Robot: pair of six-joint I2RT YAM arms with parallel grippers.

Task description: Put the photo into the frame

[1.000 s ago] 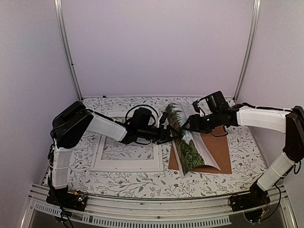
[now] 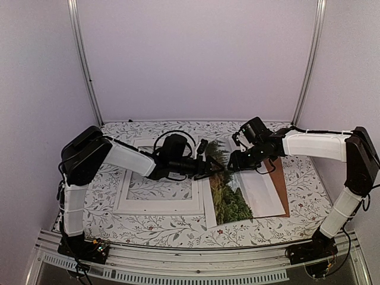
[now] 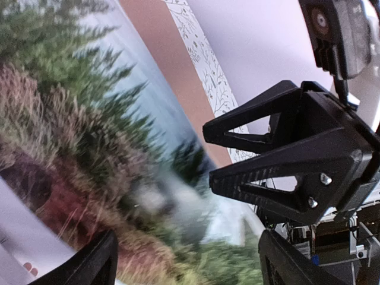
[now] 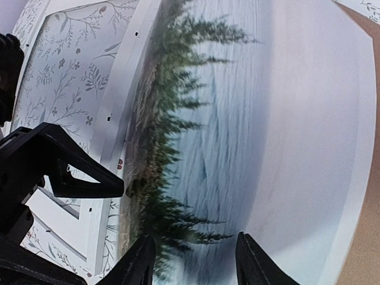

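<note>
The photo (image 2: pixel 231 205), a print of trees with wide pale margins, lies spread over the brown backing board (image 2: pixel 279 185), whose right edge shows beside it. To its left the white frame (image 2: pixel 157 207) rests flat and empty on the patterned surface. My left gripper (image 2: pixel 215 168) is over the photo's left part, its fingers (image 3: pixel 95 261) parted, with the print visible between them. Over the photo's right part my right gripper (image 2: pixel 233 163) also has its fingers (image 4: pixel 249 261) apart, and only the print shows between them.
Both grippers are close together above the photo. A floral-patterned surface (image 2: pixel 148 228) surrounds the items, clear along the front. Pale walls (image 2: pixel 196 65) close off the back and sides.
The curled photo has flattened and spread out, its left edge now toward the frame and its right margin covering more of the board. The right gripper has shifted slightly left and down.
</note>
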